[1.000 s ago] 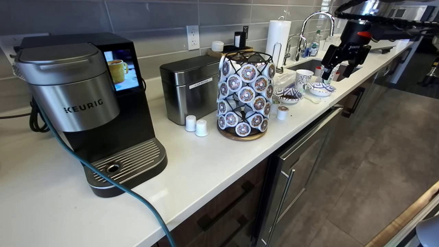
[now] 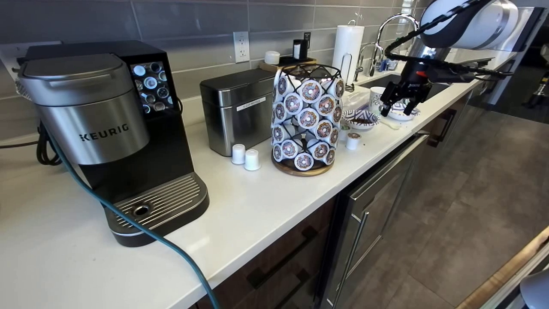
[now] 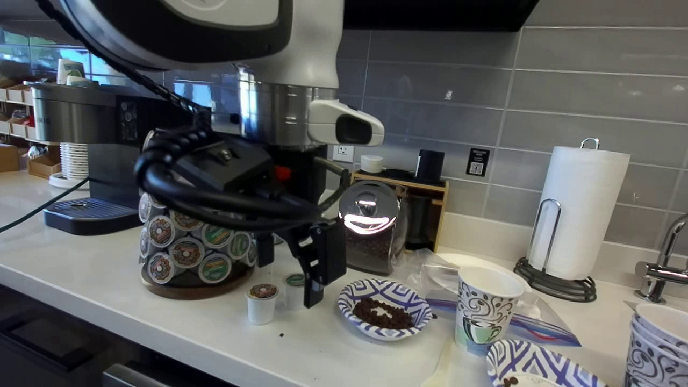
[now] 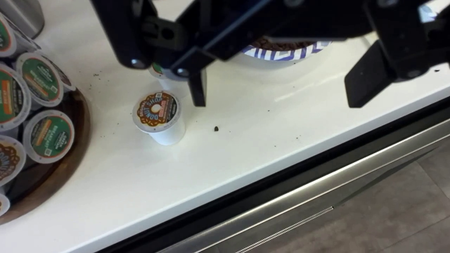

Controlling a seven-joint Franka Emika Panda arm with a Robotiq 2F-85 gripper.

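Observation:
My gripper is open over the counter, its two fingers far apart with nothing between them. Below and left of it in the wrist view, a white coffee pod with a donut-pattern lid (image 4: 159, 114) stands upright and apart from the fingers. Partly hidden behind the left finger is a second pod with a green lid (image 3: 296, 281). A round carousel of pods (image 2: 307, 118) is close by on the coffee machine's side. The patterned bowl of coffee beans (image 3: 385, 310) sits on the other side of the pods.
A patterned paper cup (image 3: 485, 309), a second bowl (image 3: 542, 358) and a paper towel roll (image 3: 583, 209) stand toward the sink. The Keurig machine (image 2: 98, 118) and a dark bin (image 2: 236, 110) are at the other end. Bare counter lies along the front edge.
My gripper has moved lower and toward the carousel, away from the far end of the counter. The coffee machine's screen picture has changed. The pods and bowls have stayed put.

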